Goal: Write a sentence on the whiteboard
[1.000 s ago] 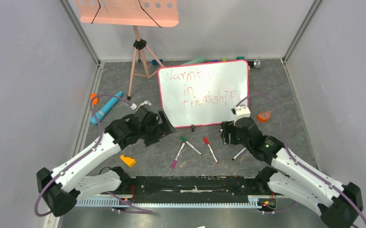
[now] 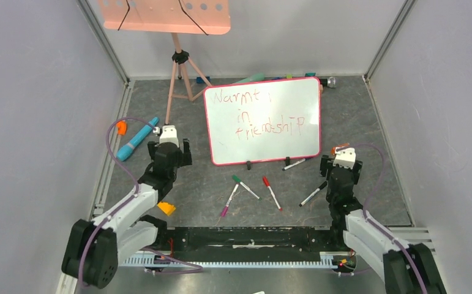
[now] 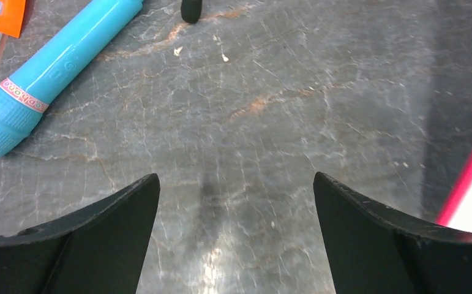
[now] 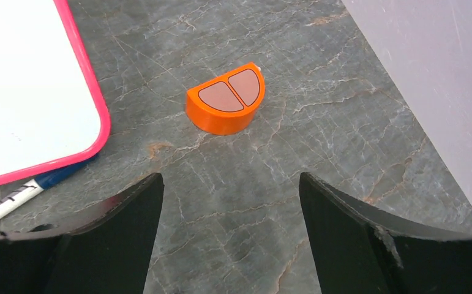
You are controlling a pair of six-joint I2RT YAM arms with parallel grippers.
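Red handwriting, roughly "Narmt in friendship", covers the upper and middle part of the pink-rimmed whiteboard (image 2: 230, 144). A capped red marker (image 2: 272, 193) lies on the floor in front of it. Left of that lie a green marker (image 2: 245, 187) and a purple marker (image 2: 229, 199), close together. A black marker (image 2: 313, 193) rests near my right arm, and a blue marker (image 4: 22, 198) lies partly under the board's lower edge. My left gripper is open left of the board, empty. Over bare floor to the board's right, my right gripper also stands open and empty.
A blue cylinder (image 2: 137, 139) lies at the left. An orange eraser-like block (image 4: 226, 101) sits right of the board. Behind stands a pink tripod stand (image 2: 182, 76). A yellow piece (image 2: 166, 208) lies beside the left arm. Walls close both sides.
Both arms have swung outward, the left one leftward and the right one rightward, away from the markers. Both grippers stay open. Board, writing and markers look unmoved.
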